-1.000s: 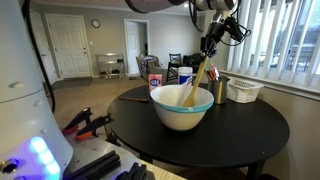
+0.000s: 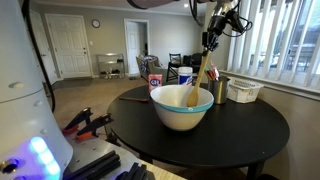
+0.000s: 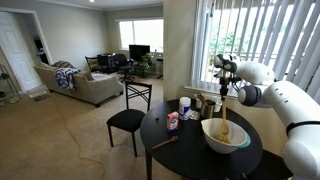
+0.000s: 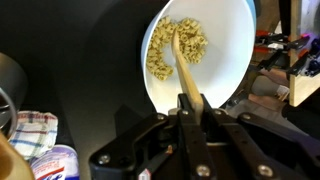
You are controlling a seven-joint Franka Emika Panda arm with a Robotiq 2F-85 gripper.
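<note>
In the wrist view a wooden spoon (image 4: 181,66) runs from my gripper down into a white bowl (image 4: 156,92). The fingers are shut on the upper part of its handle. Pale yellow, ring-shaped food (image 4: 188,38) lies in the bowl, around the spoon's lower end. From the side, the spoon (image 2: 202,72) stands tilted, its lower end hidden behind the wall of the bowl (image 2: 180,116). My gripper (image 2: 209,48) is well above the bowl's rim.
On the black round table (image 2: 250,128), a metal canister (image 2: 221,90), a white basket (image 2: 243,91), a red container (image 2: 155,80) and a white-and-blue tub (image 2: 185,75) stand behind the bowl. Another wooden utensil (image 3: 164,144) lies at the left. The table's right side is clear.
The gripper and the spoon's upper end have shifted very slightly; the spoon stays in the bowl. The bowl and the things around it look unmoved.
</note>
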